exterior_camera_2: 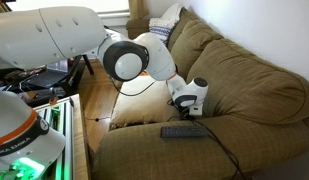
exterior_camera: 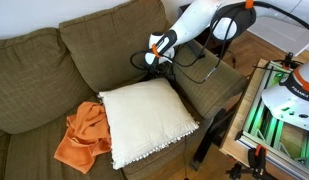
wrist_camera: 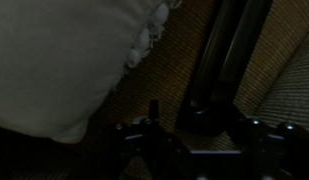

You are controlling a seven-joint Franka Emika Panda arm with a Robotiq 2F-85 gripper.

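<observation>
A long, glossy black object [wrist_camera: 229,50] lies on brown ribbed fabric in the wrist view, its near end at my gripper. The scene there is very dark, and whether the fingers have closed on that end cannot be made out. Exterior view 1 has my gripper [exterior_camera: 154,70] low in the back corner of the sofa, just beyond a white cushion [exterior_camera: 149,115]. In exterior view 2 the gripper [exterior_camera_2: 182,110] is mostly hidden behind the sofa arm. The white cushion [wrist_camera: 64,60] fills the left of the wrist view.
An orange cloth [exterior_camera: 84,137] rests on the seat left of the cushion. A dark grey, flat rectangular item [exterior_camera_2: 184,131] sits on the sofa arm [exterior_camera_2: 194,155], with a black cable [exterior_camera_2: 229,155] nearby. Brown back cushions [exterior_camera: 114,45] rise close behind my gripper.
</observation>
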